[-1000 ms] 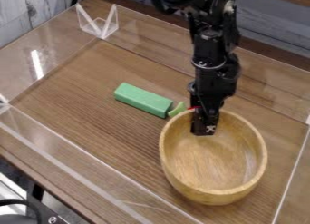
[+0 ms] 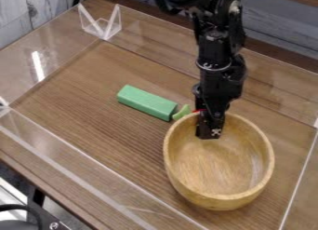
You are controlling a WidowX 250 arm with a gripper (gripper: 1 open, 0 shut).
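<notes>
The black robot gripper (image 2: pixel 205 123) hangs low at the back left rim of a large wooden bowl (image 2: pixel 218 174) on the right side of the table. Its fingertips are at the rim, with small bits of red and pale green beside them; whether they grip anything or how far they are apart is hidden. A green block (image 2: pixel 145 101) lies just left of the gripper, and the bowl's inside looks empty.
The wooden table (image 2: pixel 74 131) is clear on the left and behind the green block. A clear plastic object (image 2: pixel 99 21) stands at the back left. A black cable lies at the lower left corner.
</notes>
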